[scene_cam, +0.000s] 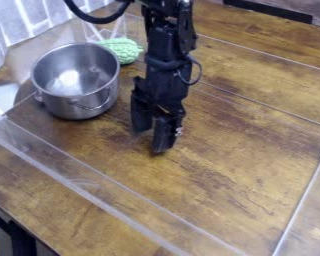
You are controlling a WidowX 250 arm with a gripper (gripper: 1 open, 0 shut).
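Observation:
The black robot arm hangs from the top centre down to the wooden table, its gripper [157,128] low over the surface right of a steel pot [75,90]. Its black fingers have a small pale patch at their right. I cannot tell whether the fingers are open or shut, or whether anything is between them.
A green and white knitted item [120,48] lies behind the pot. Clear plastic edging runs along the left and right sides. The wooden table [230,180] is clear to the right and in front.

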